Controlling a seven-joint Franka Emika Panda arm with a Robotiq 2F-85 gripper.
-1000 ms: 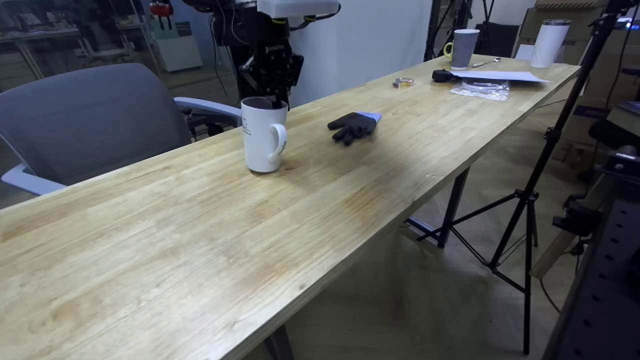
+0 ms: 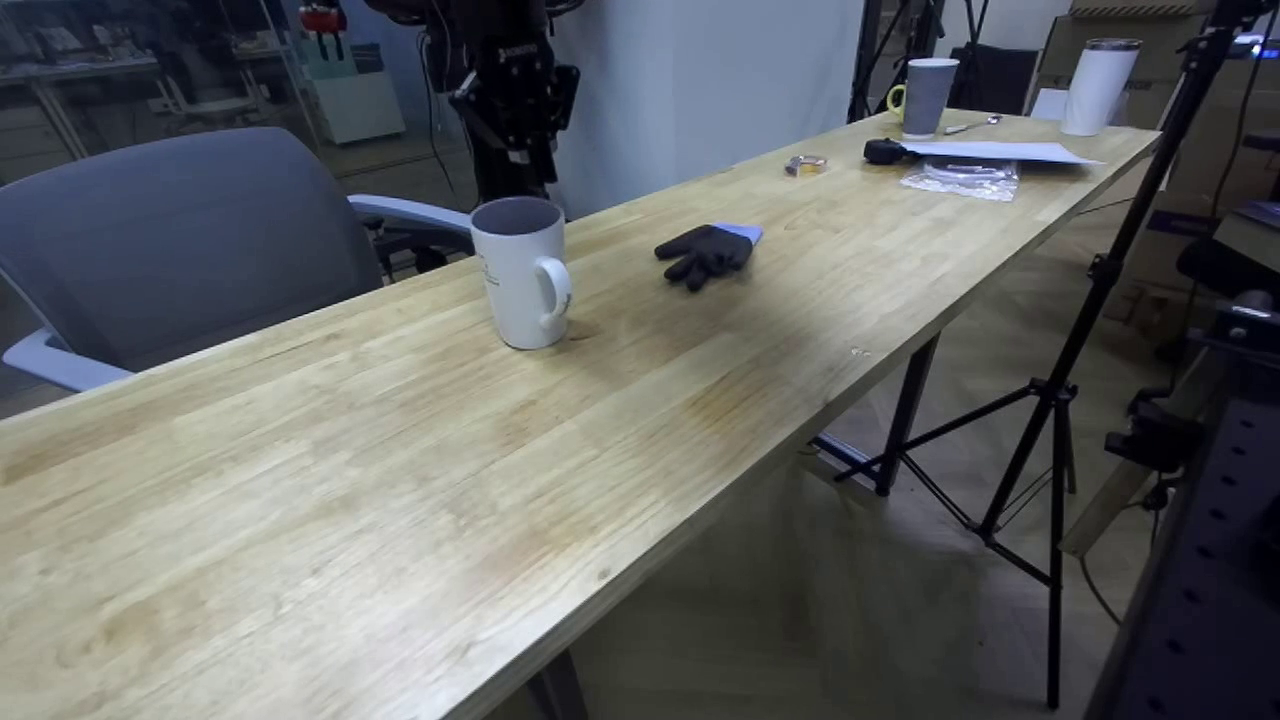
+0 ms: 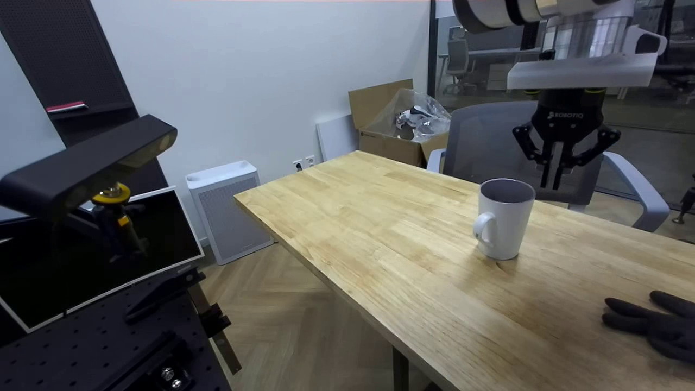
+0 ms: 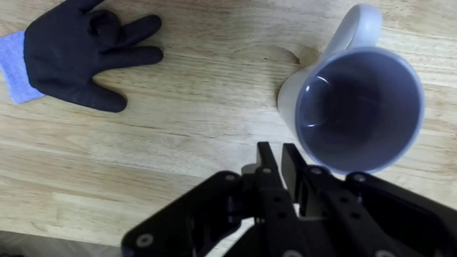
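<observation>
A white mug [image 3: 506, 225] with a grey inside stands on the wooden table, its handle toward the table's front side. From above, in the wrist view, the mug [image 4: 287, 95] looks empty. My gripper [image 3: 551, 185] hangs above and behind it, pointing down, clear of the mug in exterior view 2. Only a narrow gap separates the fingers [image 4: 266, 156] beside the near rim, and no object shows in that gap. In exterior view 1 the gripper [image 2: 530, 180] is behind the mug [image 2: 518, 288], its tips partly hidden.
A black glove with a blue cuff [image 2: 708, 252] lies near the mug. Farther along the table [image 2: 396, 504] are a tape roll [image 2: 805, 166], papers [image 2: 1002, 151], a grey cup [image 2: 929, 98] and a white tumbler [image 2: 1098, 90]. A chair [image 2: 192, 240] stands behind. The table's near end is bare.
My gripper was at the mug's rim; now it is higher and farther left in exterior view 1. The mug's rim has shifted slightly left and its lean has changed.
</observation>
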